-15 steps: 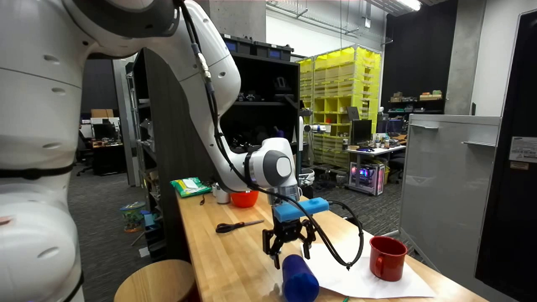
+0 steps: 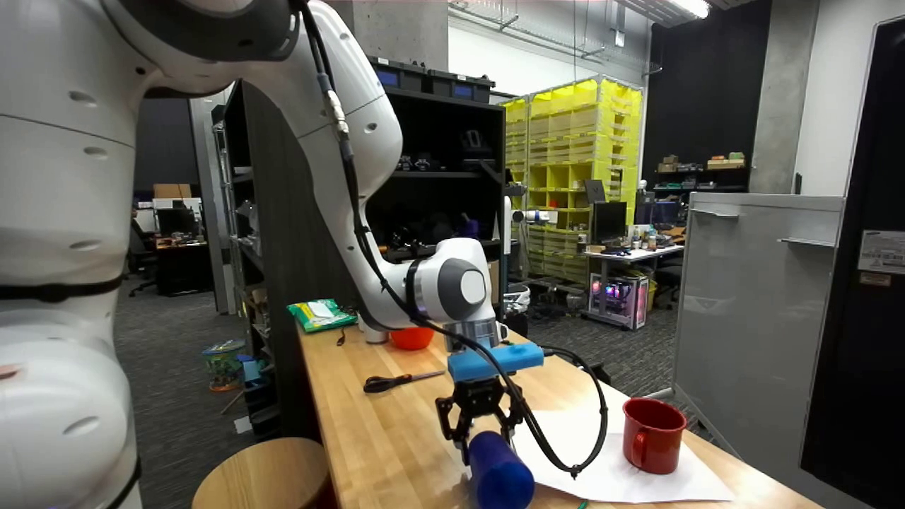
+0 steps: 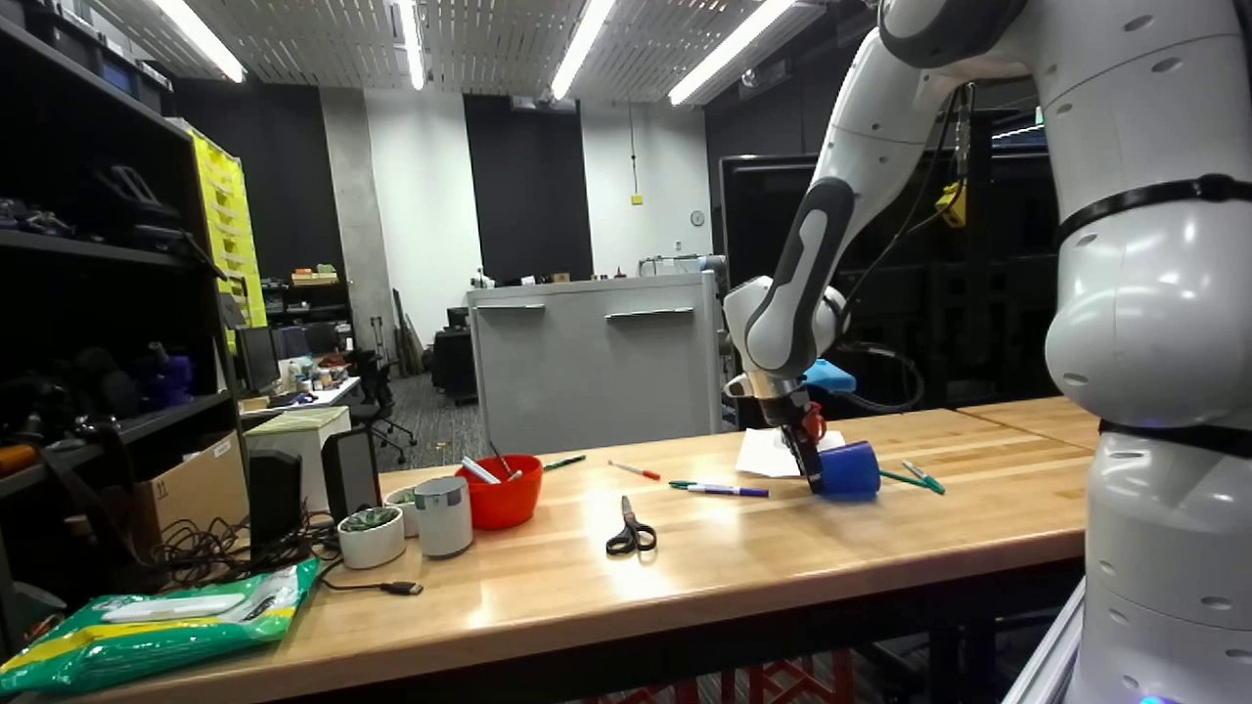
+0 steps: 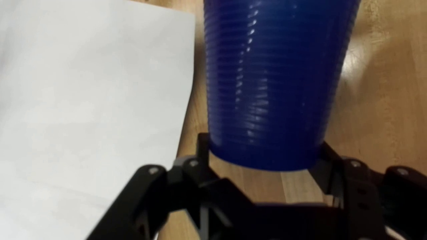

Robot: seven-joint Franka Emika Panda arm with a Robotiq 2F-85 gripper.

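A dark blue ribbed cup (image 4: 276,80) lies on its side on the wooden table, its base end toward my gripper. Both fingers press against the cup's sides near that end, so the gripper is shut on it. From the first exterior view, the cup (image 2: 498,475) extends from below the gripper (image 2: 483,441) toward the table's front. The second exterior view has the cup (image 3: 847,471) beside the dark fingers, low at the tabletop.
White paper (image 2: 594,475) lies alongside the cup, with a red mug (image 2: 653,434) standing on it. Several pens, including a purple-capped marker (image 3: 734,489), scissors (image 3: 631,528) and a red bowl (image 3: 505,493) are elsewhere on the table. A green pen (image 3: 913,479) lies just past the cup.
My gripper has come down and slightly left in the first exterior view, and its fingers have closed from wide apart onto the cup. The cup has shifted slightly left.
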